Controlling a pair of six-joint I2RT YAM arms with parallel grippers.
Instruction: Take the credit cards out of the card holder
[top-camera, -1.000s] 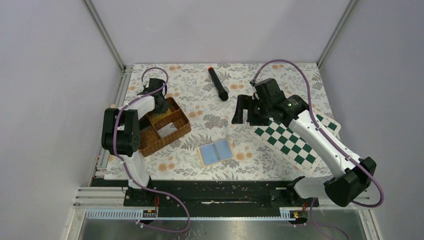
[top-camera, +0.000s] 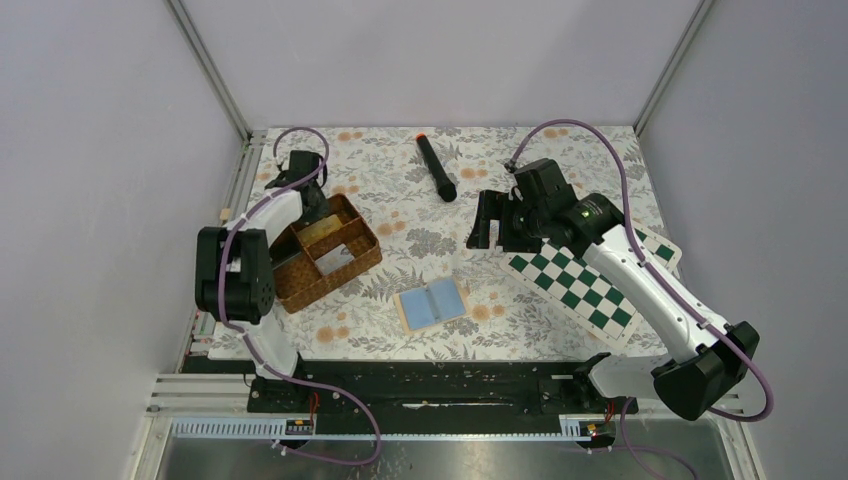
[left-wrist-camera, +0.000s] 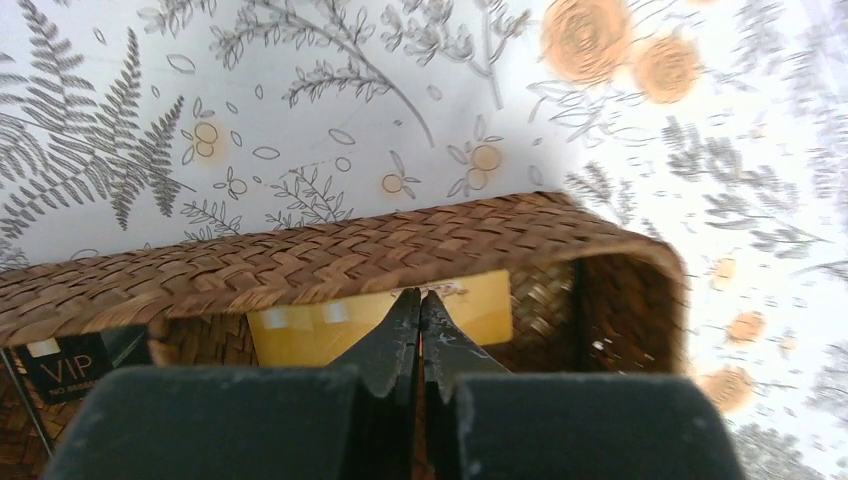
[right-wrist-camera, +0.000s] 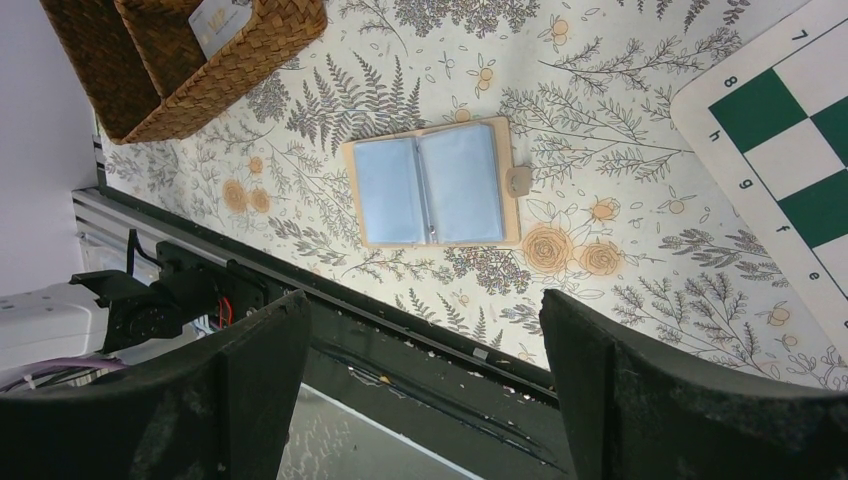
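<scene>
The card holder (right-wrist-camera: 430, 190), tan with two pale blue pockets, lies spread flat on the table; in the top view no card shows in the card holder (top-camera: 405, 325). Inside the brown wicker basket (top-camera: 318, 295) are a gold card (left-wrist-camera: 490, 305), a black VIP card (left-wrist-camera: 75, 372) and a whitish card (top-camera: 334, 259), each in a different compartment. My left gripper is shut above the basket, behind the gold card, with nothing visible between its fingertips. Over the table to the right, my right gripper has its fingers apart and empty.
A black microphone (top-camera: 436, 170) with an orange end lies at the back. Under the right arm is a green and white chessboard (top-camera: 590, 292). Patterned tabletop is clear around the card holder and between it and the microphone.
My left arm has shifted slightly left, uncovering more of the gold card in the basket. The right gripper has edged a little to the right. Cards and card holder look unmoved.
</scene>
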